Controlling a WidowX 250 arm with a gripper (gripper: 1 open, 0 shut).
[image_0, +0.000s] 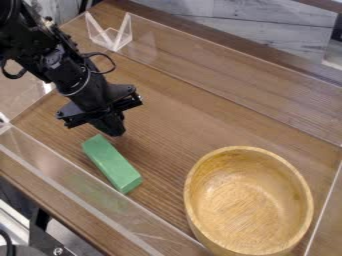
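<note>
My black arm reaches in from the upper left, its gripper (114, 128) low over the wooden table, just above the far end of a green bar (112, 164). The gripper looks shut, with nothing visible between its small fingertips. The green bar lies flat, slanting toward the front.
A large yellow bowl (249, 200) fills the front right. A clear, V-shaped plastic piece (112, 32) stands at the back left. The centre and back right of the table are clear. A pale wall (267, 25) borders the back.
</note>
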